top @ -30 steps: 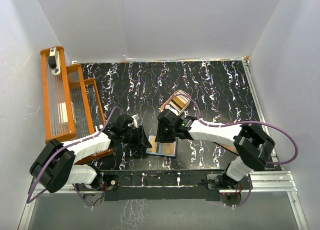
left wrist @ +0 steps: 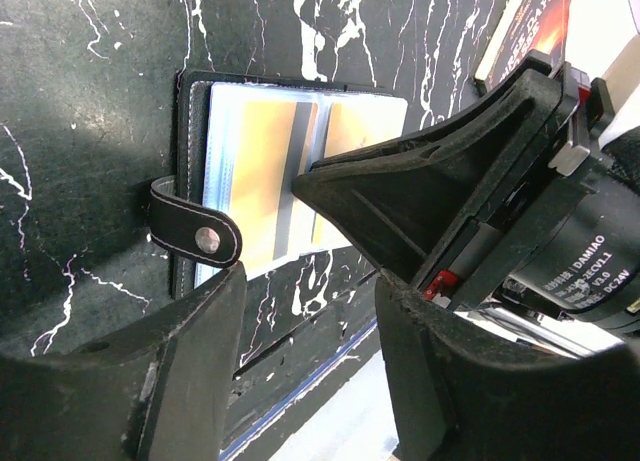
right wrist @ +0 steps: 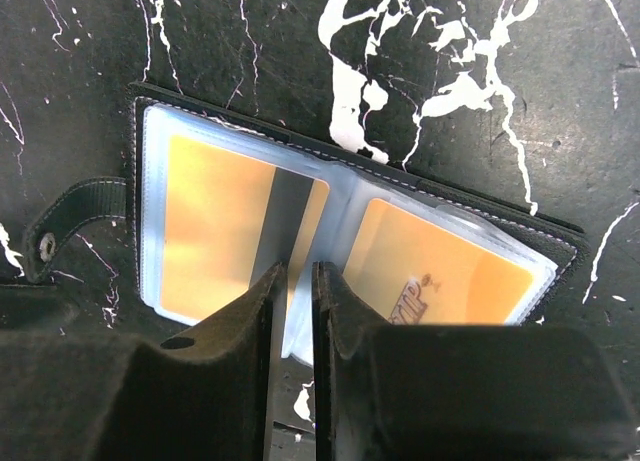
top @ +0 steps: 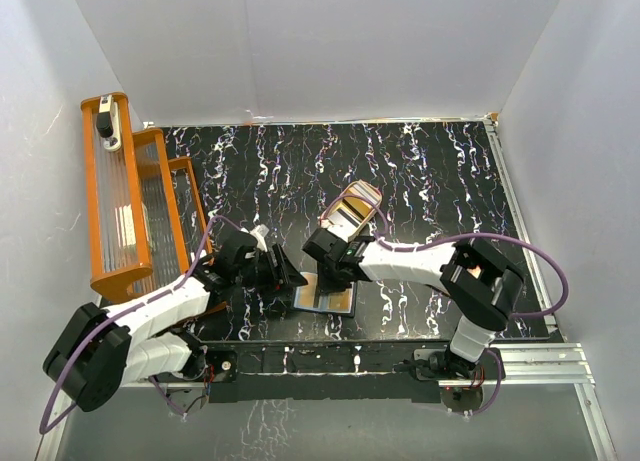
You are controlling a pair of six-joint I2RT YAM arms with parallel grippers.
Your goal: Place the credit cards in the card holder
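The card holder (top: 345, 303) lies spread flat on the black marbled table, black-edged with clear sleeves. In the right wrist view, a gold card with a dark stripe (right wrist: 220, 216) sits in its left sleeve. A second gold card (right wrist: 425, 266) sits in the right sleeve. My right gripper is over the middle of the holder, its fingers slightly apart, with only holder and card showing through the narrow gap. My left gripper stands open beside the holder's near left corner, close to the snap strap (left wrist: 195, 226). Nothing is between its fingers.
A wooden tray with cards (top: 365, 191) stands behind the holder. An orange-framed rack (top: 140, 191) fills the left side. Open table lies at the back and right. The two grippers are close together over the holder.
My right gripper has come slightly toward the front and down onto the holder. The left gripper's fingers have spread wider, and its arm has shifted slightly.
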